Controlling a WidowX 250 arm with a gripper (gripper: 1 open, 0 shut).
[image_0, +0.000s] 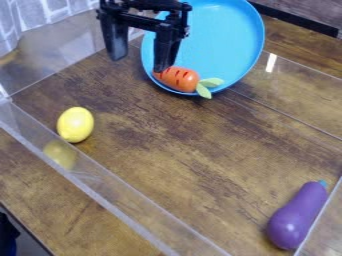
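My black gripper (138, 50) hangs at the top centre, fingers spread open, one at the left and one over the blue plate, with nothing seen between them. A toy carrot (179, 79) with pale green leaves lies on the blue plate (227, 40), just below the right finger. A yellow lemon (75, 124) lies on the wooden table at the left, and a purple eggplant (297, 220) lies at the lower right.
The middle of the wooden table (174, 170) is clear. Clear plastic walls run along the left and right edges. A whitish surface shows at the top left corner.
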